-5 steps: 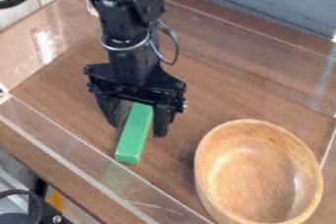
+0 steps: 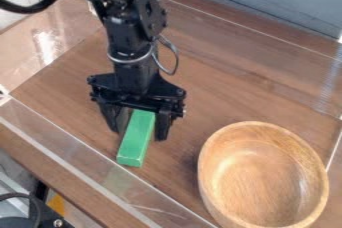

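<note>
A black robot arm reaches down to the wooden table in the camera view, its gripper [image 2: 138,117] open, with one finger on each side of the upper end of a green block [image 2: 135,142]. The block lies lengthwise on the table near its left front edge, its far end partly hidden under the gripper. Whether the fingers touch it is not clear.
A wooden bowl [image 2: 263,180] stands at the right front, to the right of the block. The table [image 2: 241,72] behind the bowl is clear up to a pale back wall. Clear strips run along the table's edges, and a cable shows at the lower left.
The arm and gripper have shifted very slightly around the block's upper end. The block and bowl have stayed in place.
</note>
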